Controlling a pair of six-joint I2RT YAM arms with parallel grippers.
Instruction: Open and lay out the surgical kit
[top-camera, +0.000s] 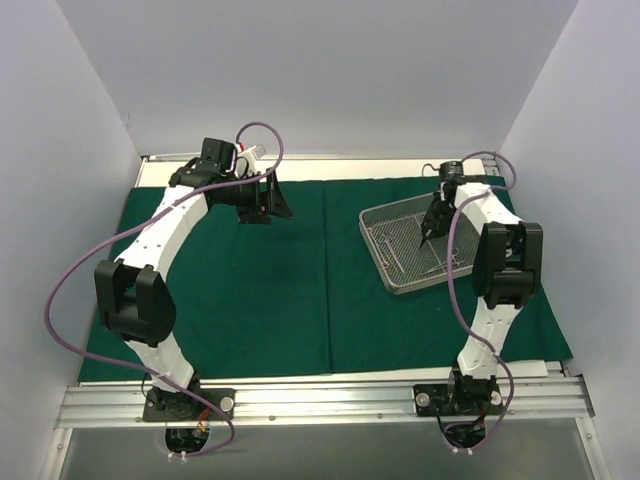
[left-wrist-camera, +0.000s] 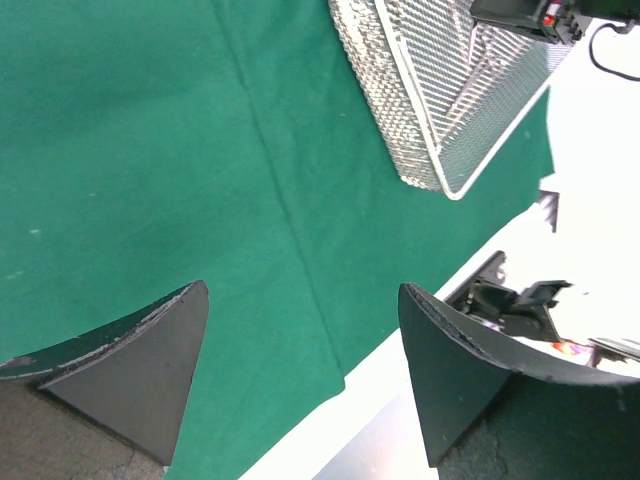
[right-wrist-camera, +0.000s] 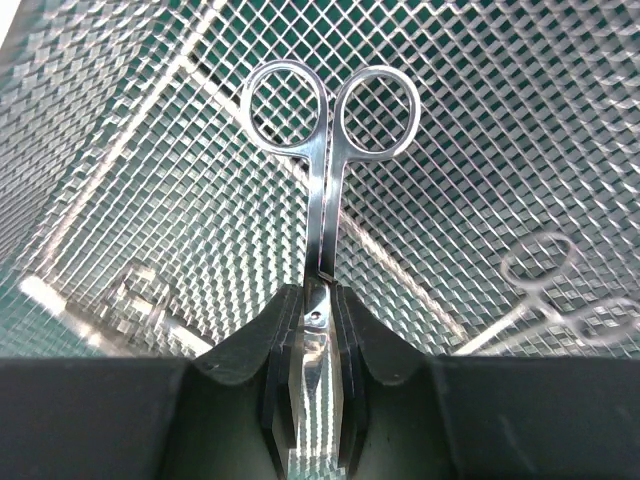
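In the right wrist view my right gripper is shut on a pair of silver scissors, pinched near the pivot. Their two finger rings point away from the gripper, and the mesh below looks blurred behind them. From above, that gripper is over the metal mesh tray. The left gripper stands open and empty above the green cloth, left of the tray.
Other ringed instruments lie on the tray floor, and more slim tools rest along its left side. The cloth's left half is bare. A fold line runs down its middle.
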